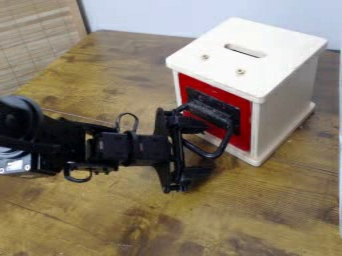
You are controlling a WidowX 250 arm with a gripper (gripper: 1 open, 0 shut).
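Note:
A white wooden box (277,120) with a slot on top stands on the table; its front has a red panel (195,85) with a black fixture (210,107) and a black looped part sticking out from it. My black gripper (190,150) is at the front of the box, by that black part. Black on black, I cannot tell whether its fingers are open or holding anything.
The wooden table (107,220) is clear in front and to the left of the box. A woven mat (34,40) is at the upper left, a pale wall behind.

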